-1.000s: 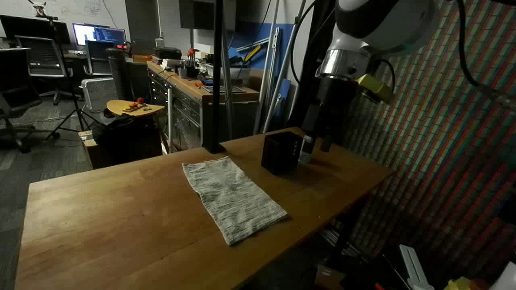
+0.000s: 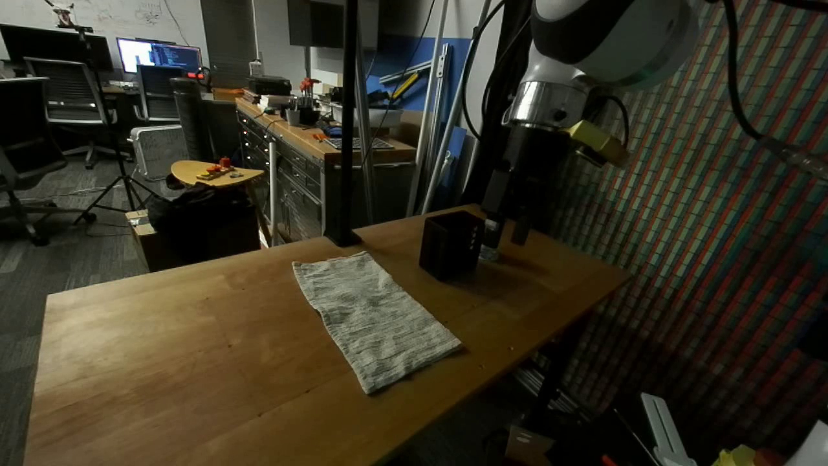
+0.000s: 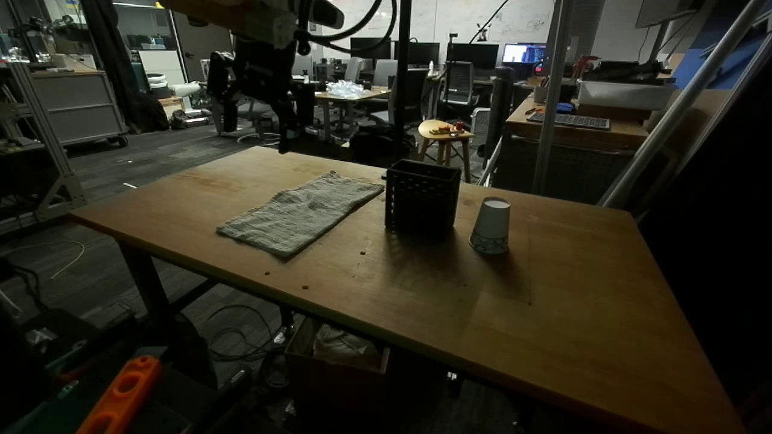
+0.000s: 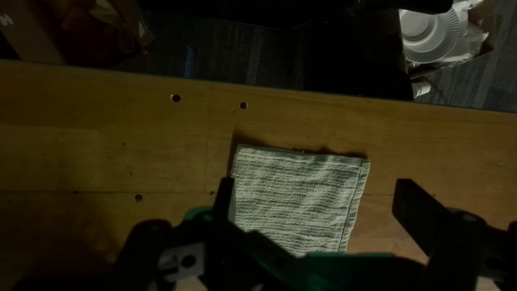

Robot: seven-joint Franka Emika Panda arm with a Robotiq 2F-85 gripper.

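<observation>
A pale ribbed cloth [image 2: 376, 318] lies flat on the wooden table, and its near end [image 4: 298, 194] shows below my gripper in the wrist view. The fingers stand wide apart with nothing between them, well above the cloth. In exterior view 2 the gripper [image 3: 253, 130] hangs high at the upper left, clear of the tabletop. A black perforated basket [image 3: 421, 199] stands upright beside the cloth. Right of it, a paper cup [image 3: 492, 225] rests upside down. Only a sliver of that cup [image 2: 490, 244] shows behind the basket [image 2: 450, 244] in exterior view 1.
The table [image 3: 579, 311] is bare to the right of the cup, and its left part [image 2: 171, 342] is also clear in exterior view 1. A dark upright post [image 2: 347, 155] rises at the table's far edge. Small holes dot the wood near one edge.
The arm has shifted very slightly to the left in exterior view 1. Cloth, basket and cup have stayed in place.
</observation>
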